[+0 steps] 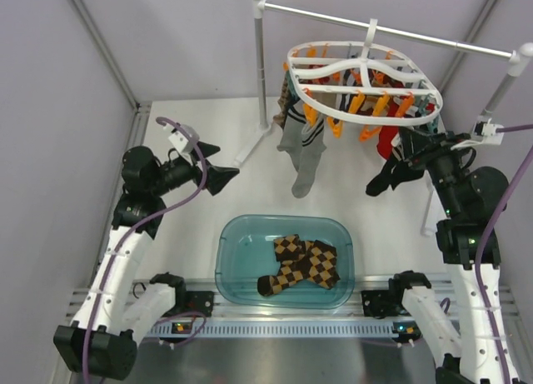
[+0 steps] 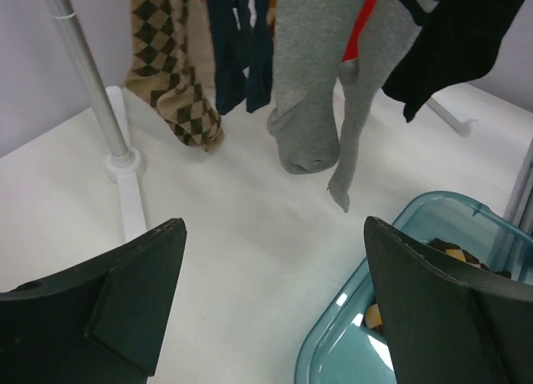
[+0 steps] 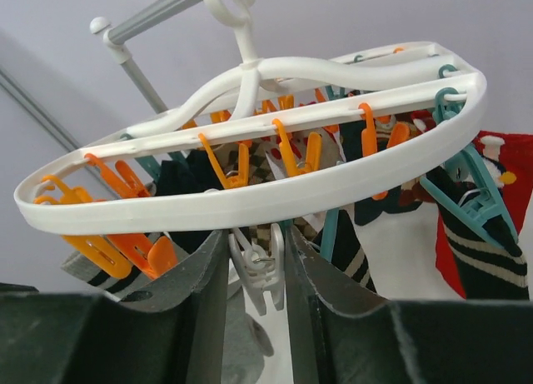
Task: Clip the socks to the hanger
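Note:
The white oval hanger hangs from a rail with orange and teal clips and many socks on it. A grey sock dangles from its left part and a black sock near its right end. My right gripper is at the hanger's front rim, shut on a pale clip. Two brown checkered socks lie in the teal bin. Away to the left, my left gripper is partly open and empty over the bare table; its fingers stand apart.
The white stand's left post rises between my left gripper and the hanger, its foot on the table. Clear tabletop lies left of the bin. Hanging socks crowd the space beneath the hanger.

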